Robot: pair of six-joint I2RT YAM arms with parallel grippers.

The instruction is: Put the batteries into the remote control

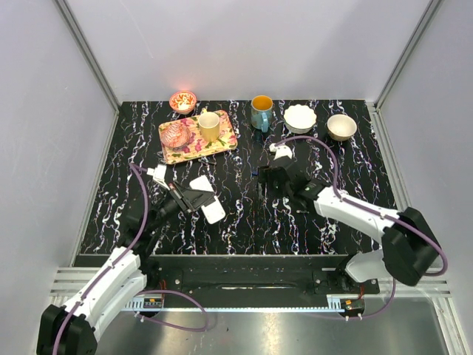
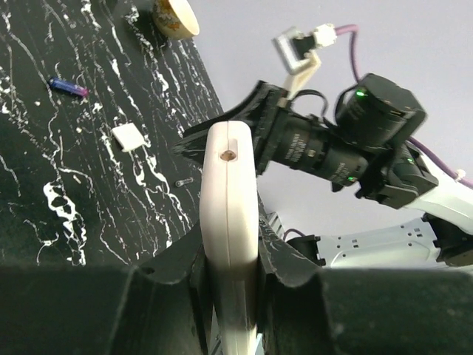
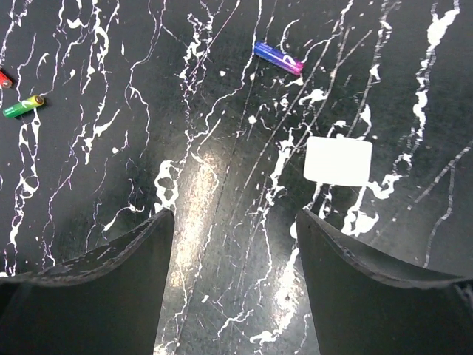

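My left gripper (image 1: 198, 198) is shut on a white remote control (image 2: 229, 192), held above the left-middle of the table. The remote is seen on end in the left wrist view; its battery bay does not show. My right gripper stands open and empty over the table, right of the remote. A blue-purple battery (image 3: 278, 58) and a small white plate (image 3: 338, 161), like a cover, lie beyond its fingers. A green battery (image 3: 24, 106) and a red one (image 3: 4, 78) lie farther left. Another small battery (image 2: 183, 182) shows near the right arm.
A flowered tray (image 1: 225, 140) holding a yellow cup (image 1: 209, 127) is at the back left. Behind the right arm stand a blue mug (image 1: 261, 118), a white scalloped bowl (image 1: 299, 117) and a cream bowl (image 1: 341, 127). Dark marbled table between the arms is mostly bare.
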